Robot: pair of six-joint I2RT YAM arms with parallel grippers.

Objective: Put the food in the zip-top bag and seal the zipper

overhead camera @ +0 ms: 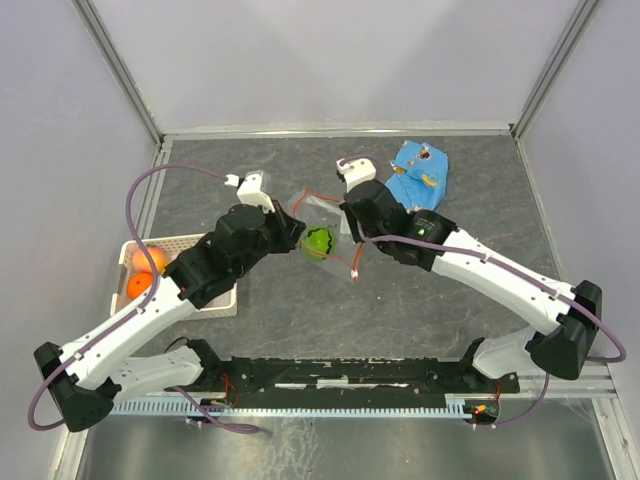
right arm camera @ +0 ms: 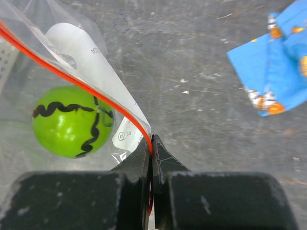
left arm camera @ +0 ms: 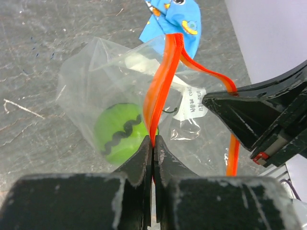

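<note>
A clear zip top bag with an orange zipper [left arm camera: 163, 86] hangs between my grippers at the middle, holding a green ball with dark wavy stripes [right arm camera: 72, 122], a toy melon. My left gripper is shut on one side of the bag's zipper edge. My right gripper is shut on the other side, the thin orange rim running into its fingertips. Inside the bag a white printed label [right arm camera: 91, 67] shows.
A white basket [overhead camera: 200, 310] with fruit stands at the left, partly hidden by my left arm. A blue patterned cloth [overhead camera: 420, 175] lies at the back right. Bare grey table surrounds the bag.
</note>
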